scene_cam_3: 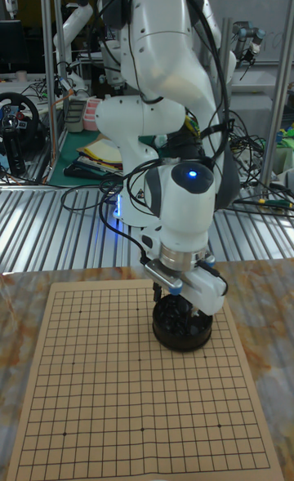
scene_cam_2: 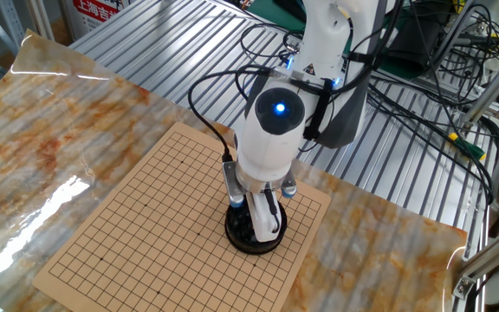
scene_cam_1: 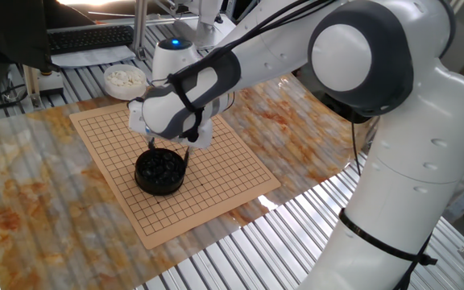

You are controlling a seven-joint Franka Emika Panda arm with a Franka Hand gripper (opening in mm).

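Note:
A round black bowl (scene_cam_1: 160, 173) full of black stones (scene_cam_1: 161, 167) stands on the gridded wooden board (scene_cam_1: 220, 181). My gripper (scene_cam_1: 169, 154) is low over the bowl, its fingers (scene_cam_1: 187, 156) spread to opposite sides near the rim. In exterior view 2 the hand hides much of the bowl (scene_cam_2: 255, 250). Exterior view 3 shows one finger (scene_cam_3: 158, 293) at the rim of the bowl (scene_cam_3: 183, 338); the other is mostly behind the hand. Whether either finger touches the bowl is not clear.
A pale bowl of white stones (scene_cam_1: 125, 80) sits beyond the board's far edge, near a keyboard (scene_cam_1: 91, 39). Much of the board is bare. A marbled sheet (scene_cam_1: 39, 189) surrounds it, with a slatted metal surface (scene_cam_1: 244, 250) beside it.

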